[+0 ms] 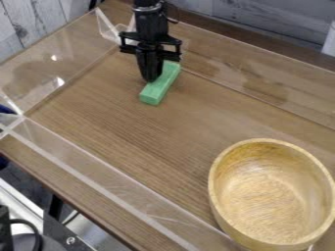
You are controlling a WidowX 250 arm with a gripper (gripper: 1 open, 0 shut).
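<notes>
The black gripper [151,67] reaches down from the top of the view onto the upper end of a green block [160,86], which lies on the wooden table [112,147]. Its fingers look shut; whether anything is between them is hard to tell, as the tips are dark and small.
A large tan round bowl [268,191] stands at the lower right. Black cables show at the lower left edge, beside the table's edge. The middle and left of the table are clear.
</notes>
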